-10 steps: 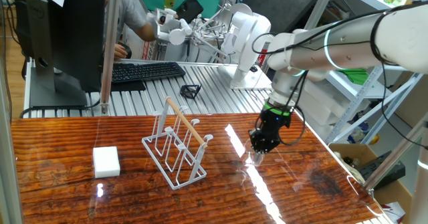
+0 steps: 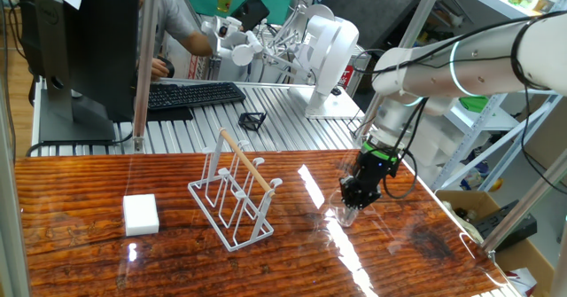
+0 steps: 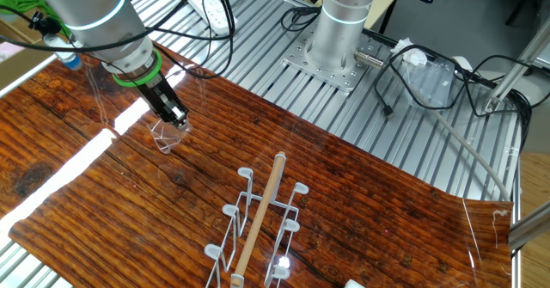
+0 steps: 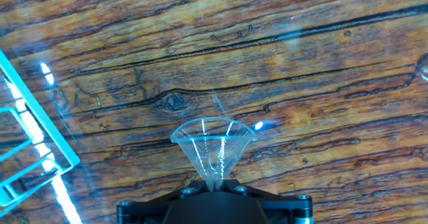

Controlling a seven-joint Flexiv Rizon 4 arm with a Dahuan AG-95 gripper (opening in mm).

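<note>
A clear, cone-shaped glass point(image 4: 212, 150) is at my fingertips in the wrist view, its wide rim pointing away from the gripper and its narrow end between the fingers. My gripper looks shut on that narrow end. From the first exterior view, the gripper point(image 2: 356, 193) slants down over the right half of the wooden table, with the faint glass point(image 2: 346, 215) below it. The second exterior view has the glass point(image 3: 167, 137) under the gripper point(image 3: 178, 122). Whether the glass touches the table is hard to tell.
A white wire rack point(image 2: 232, 243) with a wooden top bar point(image 2: 245, 159) stands left of the gripper; its edge point(image 4: 37, 110) enters the wrist view. Further left lies a white block point(image 2: 140, 214). Bare tabletop point(image 2: 310, 261) lies between rack and arm.
My gripper has shifted slightly to the right in the first exterior view and leans more, and the glass has moved along with it. The rack and white block have stayed put.
</note>
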